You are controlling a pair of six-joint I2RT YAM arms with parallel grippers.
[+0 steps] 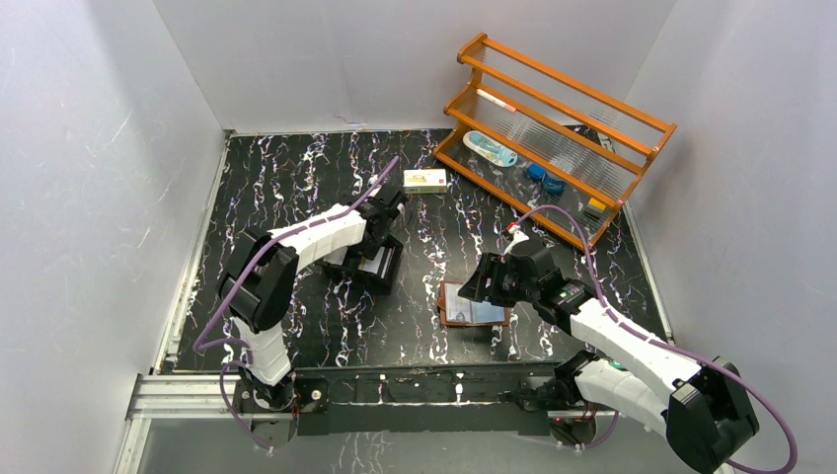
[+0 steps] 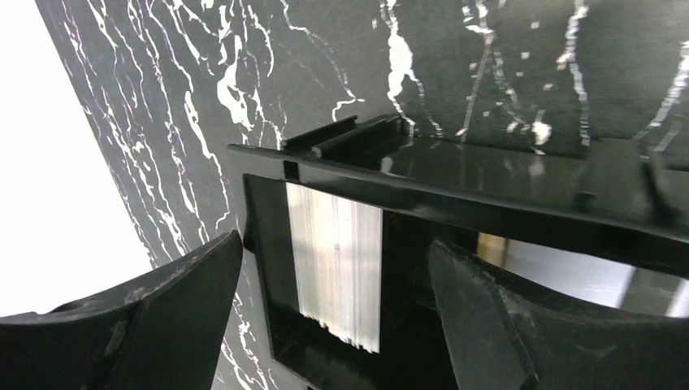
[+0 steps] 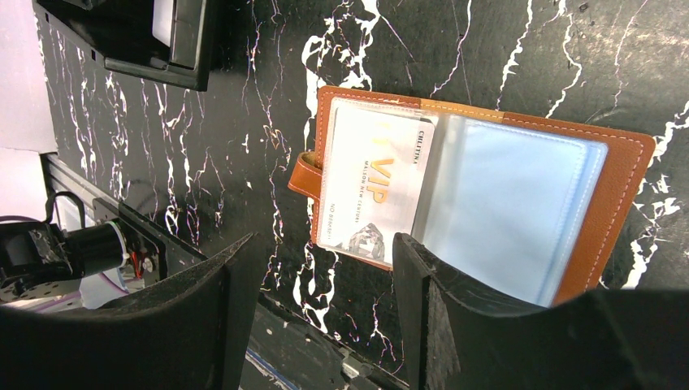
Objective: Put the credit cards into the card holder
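Observation:
A black box [image 1: 380, 276] [image 2: 504, 195] sits left of centre under my left arm, a stack of thin white cards [image 2: 336, 260] standing edge-on in one of its slots. My left gripper is open at that box, its fingers either side of the stack. The brown leather card holder [image 1: 442, 306] [image 3: 613, 211] lies open at centre right, a VIP card [image 3: 374, 179] in its left sleeve; the right sleeve shows pale blue plastic. My right gripper is open above the holder's front edge, nothing between its fingers.
A small cream box [image 1: 425, 181] lies at the back. A wooden shelf rack [image 1: 553, 79] with assorted items fills the back right. Dark marble table is free left of the black box and between it and the holder.

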